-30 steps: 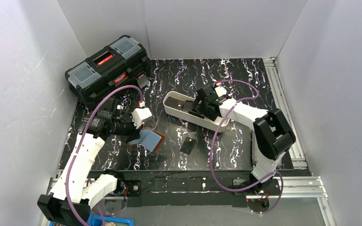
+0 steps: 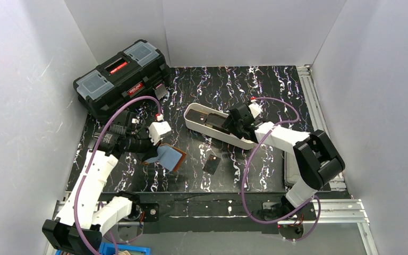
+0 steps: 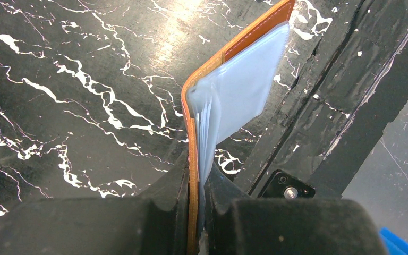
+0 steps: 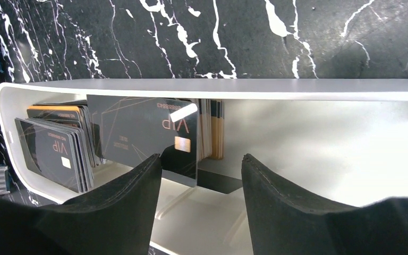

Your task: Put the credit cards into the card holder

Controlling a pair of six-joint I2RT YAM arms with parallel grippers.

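An orange card holder with pale blue sleeves is gripped in my shut left gripper, its sleeves fanned upward in the left wrist view. The white tray holds several stacks of dark VIP credit cards, bunched toward its left end. My right gripper is inside or just above the tray, part open, its fingertips either side of the right end of the front card in that view; I cannot tell whether they touch it. A single dark card lies on the table in front of the tray.
A black toolbox fills the back left. Bare marble table lies behind the tray and around the loose card. Purple cables loop from both arms. Grey walls enclose the sides and back.
My right gripper and arm have shifted slightly to the right and toward the front over the tray. The left arm and the card holder have stayed put.
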